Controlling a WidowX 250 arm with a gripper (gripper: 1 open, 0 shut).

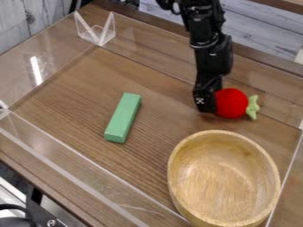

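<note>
My black gripper [206, 97] reaches down from the top to a red round object [229, 104] with a pale green top, like a tomato or strawberry toy, on the wooden table at the right. The fingertips are at its left side. The gripper looks open, though the fingers are hard to make out against each other. A green rectangular block [123, 117] lies left of centre, and a large wooden bowl [224, 177] sits at the lower right.
A clear plastic piece [97, 27] stands at the upper left. The wooden table [106, 71] is clear across its middle and left except for the green block and the clear plastic piece, with raised edges along the back and left.
</note>
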